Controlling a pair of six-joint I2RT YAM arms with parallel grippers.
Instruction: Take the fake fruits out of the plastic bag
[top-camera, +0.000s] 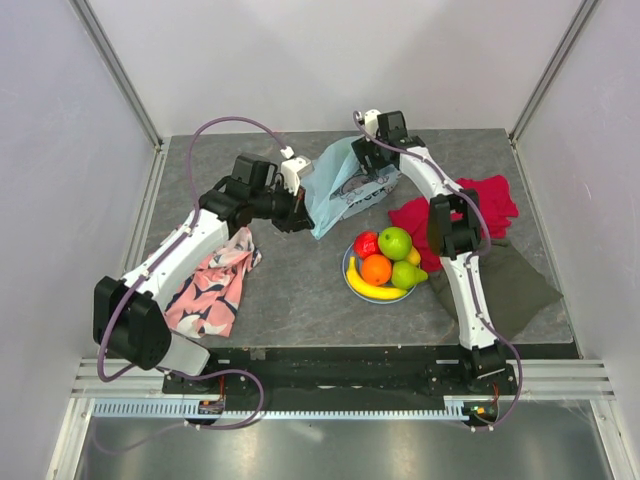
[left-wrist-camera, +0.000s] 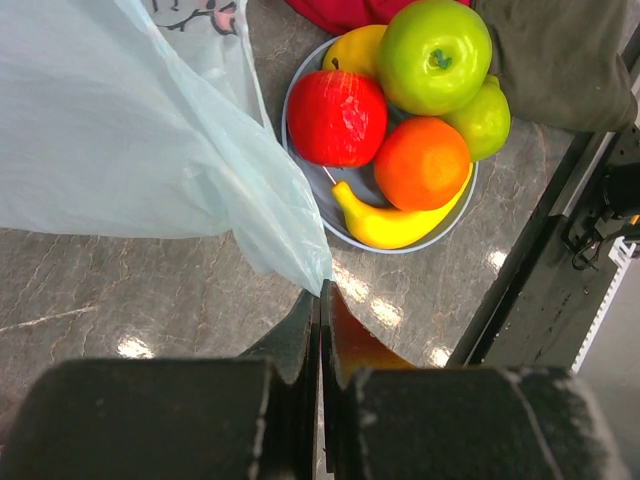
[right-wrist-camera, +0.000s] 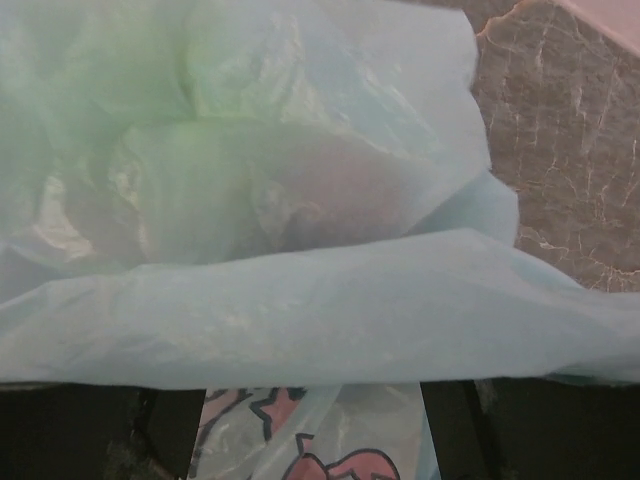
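The pale blue plastic bag (top-camera: 340, 195) lies at the back middle. My left gripper is shut on a corner of the bag (left-wrist-camera: 160, 150). My right gripper is open, down at the bag's back part (right-wrist-camera: 300, 310); green and reddish shapes show faintly through the plastic, and printed bag shows between its fingers. A bowl (top-camera: 351, 287) holds a red apple (left-wrist-camera: 335, 118), green apple (left-wrist-camera: 435, 55), orange (left-wrist-camera: 420, 165), banana (left-wrist-camera: 385, 225), pear (left-wrist-camera: 485, 120) and a yellow fruit (left-wrist-camera: 355, 55).
A red cloth (top-camera: 485, 205) and an olive cloth (top-camera: 510, 295) lie at the right. A pink patterned cloth (top-camera: 215, 285) lies at the left. The front middle of the table is clear.
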